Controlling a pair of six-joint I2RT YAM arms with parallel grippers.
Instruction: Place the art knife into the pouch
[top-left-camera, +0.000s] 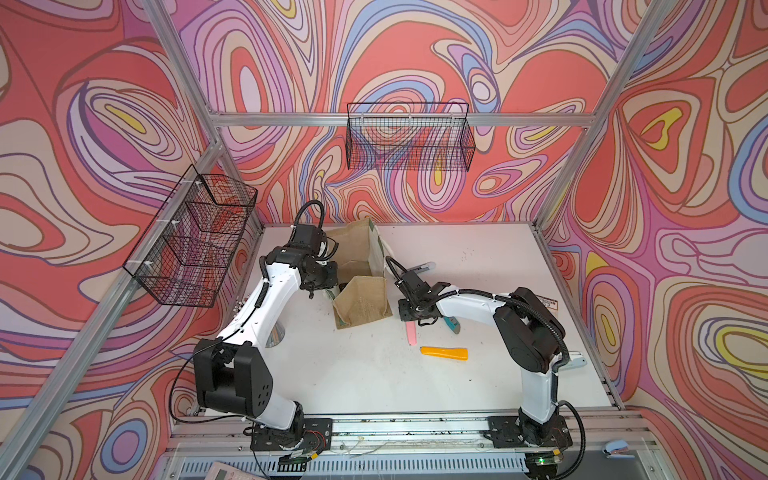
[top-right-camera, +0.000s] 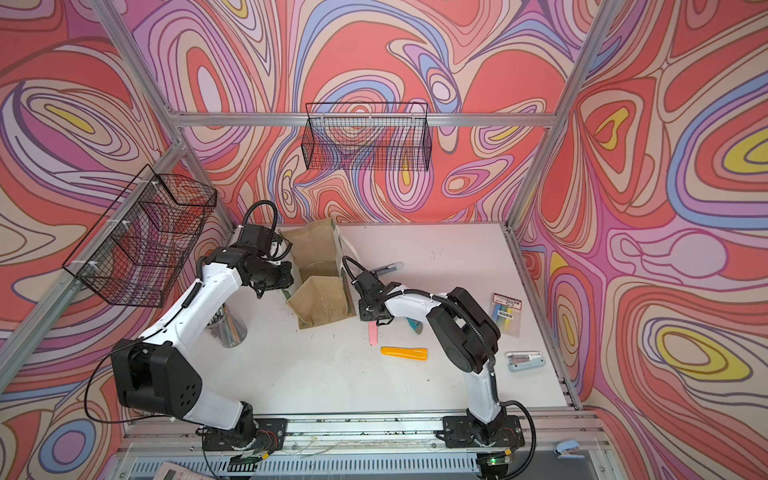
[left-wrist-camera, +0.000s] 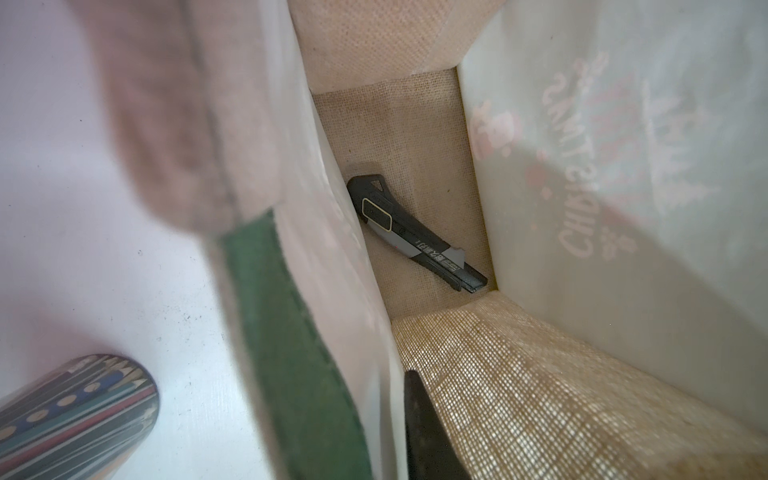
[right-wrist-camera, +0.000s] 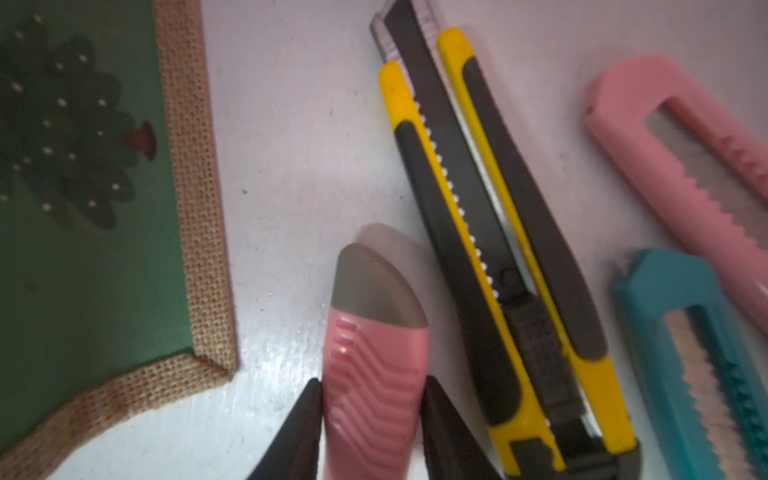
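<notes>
The tan fabric pouch (top-left-camera: 361, 301) stands mouth-up left of centre, and my left gripper (top-left-camera: 317, 289) is shut on its left wall. In the left wrist view, one dark finger (left-wrist-camera: 424, 432) shows against that wall. A black-and-grey art knife (left-wrist-camera: 412, 232) rests on the pouch floor. Right of the pouch, low over the table, my right gripper straddles a pink art knife (right-wrist-camera: 374, 368) with a grey end. Its fingers are part open, one finger close along each side; whether they touch it is unclear. Beside it lies a yellow-and-black art knife (right-wrist-camera: 496, 264).
Another pink knife (right-wrist-camera: 672, 160) and a teal knife (right-wrist-camera: 688, 360) lie right of the yellow-and-black one. An orange knife (top-left-camera: 444, 353) is nearer the front. A pencil cup (top-right-camera: 228, 328) stands left; a packet and a light-blue stapler lie far right. The front table is clear.
</notes>
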